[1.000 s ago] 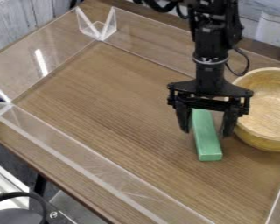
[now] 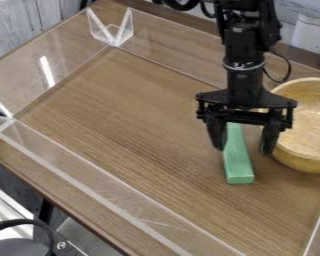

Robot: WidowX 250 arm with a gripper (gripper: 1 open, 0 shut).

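My black gripper (image 2: 243, 133) hangs over the right part of the wooden table, open, its two fingers spread downward. Beneath and beside its left finger lies a long green block (image 2: 238, 163), pointing toward the front of the table; its far end is partly hidden by the gripper. A pale yellow bowl (image 2: 307, 150) stands at the right edge, partly behind the gripper, with the right finger at or near its rim; I cannot tell whether they touch.
The left and middle of the table (image 2: 123, 130) are clear. A small clear object (image 2: 112, 30) is at the back left. Dark equipment with a cable sits at the bottom left corner.
My gripper has shifted slightly to the right, toward the bowl, and remains open. The green block looks unmoved.
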